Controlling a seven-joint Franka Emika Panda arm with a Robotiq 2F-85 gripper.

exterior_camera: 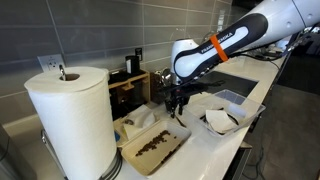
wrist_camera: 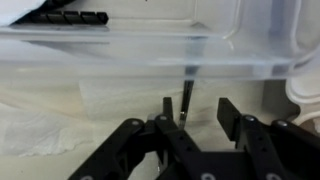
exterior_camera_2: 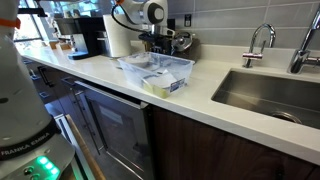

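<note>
In the wrist view my gripper is part open, its two black fingers apart. A thin dark stick-like tool (wrist_camera: 187, 88) lies in the gap, nearer the left finger; I cannot tell whether it touches. Exterior view 1 has the gripper (exterior_camera: 176, 108) low over the counter, between a shallow tray (exterior_camera: 133, 153) of dark brown bits and a clear plastic bin (exterior_camera: 245, 104). Part of the tool (exterior_camera: 180, 122) shows just below the fingers there. In exterior view 2 the gripper is small and partly behind the bin (exterior_camera_2: 172, 72).
A paper towel roll (exterior_camera: 75, 125) stands tall at the left. White paper (exterior_camera: 219, 121) lies inside the bin. Against the wall is a wooden shelf (exterior_camera: 124, 100). The counter right of the bin, by the sink (exterior_camera_2: 275, 100), is clear.
</note>
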